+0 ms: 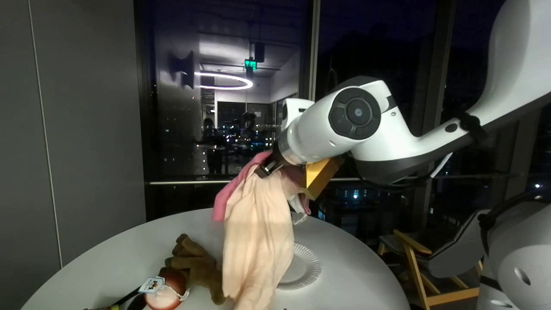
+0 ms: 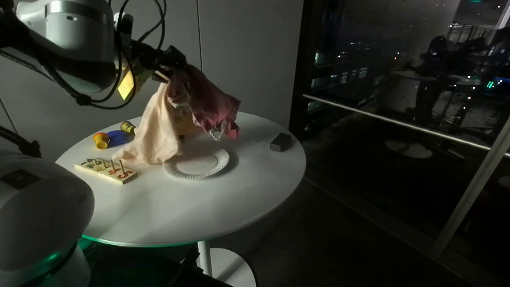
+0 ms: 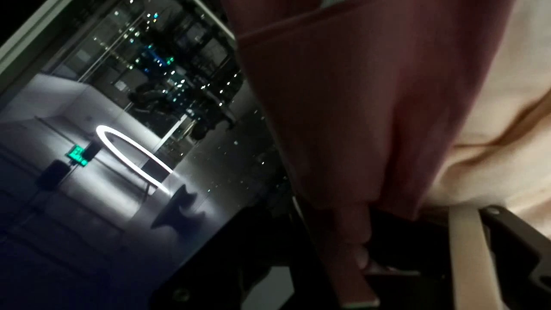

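Note:
High over the round white table, my gripper (image 1: 265, 169) is shut on a cloth that hangs from its fingertips. One part of the cloth (image 1: 261, 222) is peach and drapes down to table height; another part is dark pink and sticks out to the side. In exterior view 2 the pink cloth (image 2: 212, 105) has a lacy edge. The wrist view shows the fingers (image 3: 472, 253) with the pink cloth (image 3: 335, 103) bunched between them and peach fabric at the right. A white plate (image 2: 198, 162) lies on the table beside the hanging peach end.
A brown plush toy (image 1: 199, 263) and a red-and-white round object (image 1: 165, 294) lie left of the cloth. Across the table are a wooden number board (image 2: 106, 170), a blue object (image 2: 118, 138) with yellow parts, and a dark block (image 2: 280, 142). The table's front is clear.

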